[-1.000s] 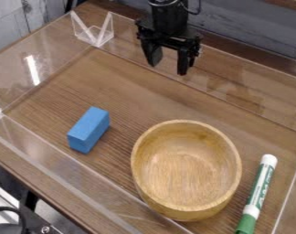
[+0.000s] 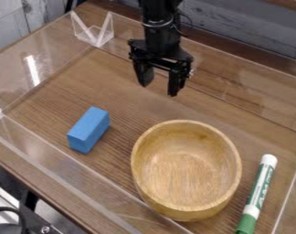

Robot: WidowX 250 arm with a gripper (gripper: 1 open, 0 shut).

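Note:
My black gripper [image 2: 159, 71] hangs over the upper middle of the wooden table, its fingers pointing down and apart, with nothing visible held between them. A blue block [image 2: 87, 130] lies at the left front. A cream oval bowl [image 2: 187, 174] fills the front middle. A white stick with a green end [image 2: 263, 187] lies at the right front.
A clear wire or plastic stand [image 2: 98, 32] sits at the back left. The table [image 2: 236, 82] is bare at the back right and in the middle. A dark cable shows at the lower left edge.
My gripper has moved toward the front of the table, down in the view and slightly left. The block, bowl and stick have not moved.

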